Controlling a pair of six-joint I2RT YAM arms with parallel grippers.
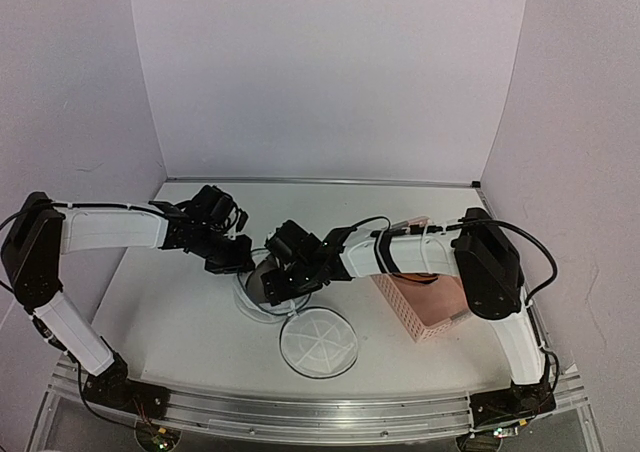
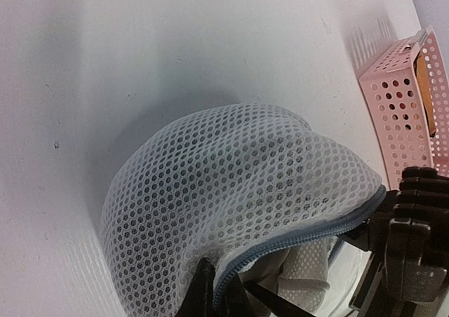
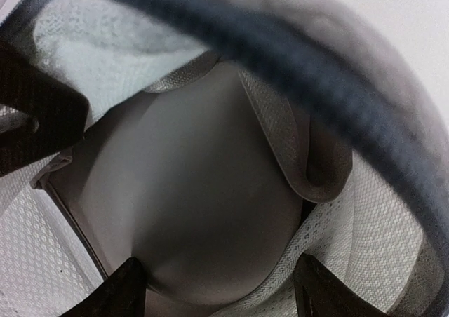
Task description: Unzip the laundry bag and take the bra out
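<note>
The white mesh laundry bag [image 1: 258, 312] stands unzipped on the table, its round lid [image 1: 319, 343] folded out flat towards the front. Inside lies the grey bra [image 3: 189, 184], one smooth cup facing up and a folded strap [image 3: 277, 124] beside it. At the bag's left side, my left gripper is shut on the rim, by the dark zipper edge [image 2: 295, 238]. My right gripper reaches into the opening from above. Its fingers [image 3: 116, 292] stand wide apart at the cup, one on each side. How deep they reach cannot be seen.
A pink perforated basket [image 1: 405, 307] with an orange-brown item [image 1: 415, 277] in it stands on the right, partly under the right arm. The two grippers are close together over the bag. Open table lies left and behind.
</note>
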